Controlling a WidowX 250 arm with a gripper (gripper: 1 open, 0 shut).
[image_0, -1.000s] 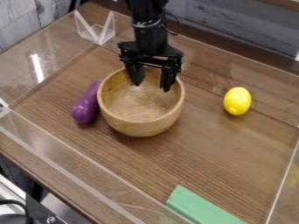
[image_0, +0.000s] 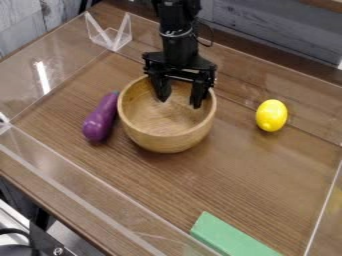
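The black gripper (image_0: 179, 88) is over the wooden bowl (image_0: 166, 130), its two fingers spread apart at the back half of the bowl, with nothing visible between them. A purple eggplant (image_0: 102, 118) lies just left of the bowl. A yellow lemon-like object (image_0: 271, 115) sits to the right. A green flat block (image_0: 234, 238) lies at the front right.
The wooden tabletop (image_0: 160, 190) is clear in front of the bowl. A clear plastic piece (image_0: 110, 32) stands at the back left. A grey wall (image_0: 287, 50) runs along the back.
The gripper has shifted slightly downward and to the right in the view. The bowl has shifted slightly to the right; the other objects look about where they were.
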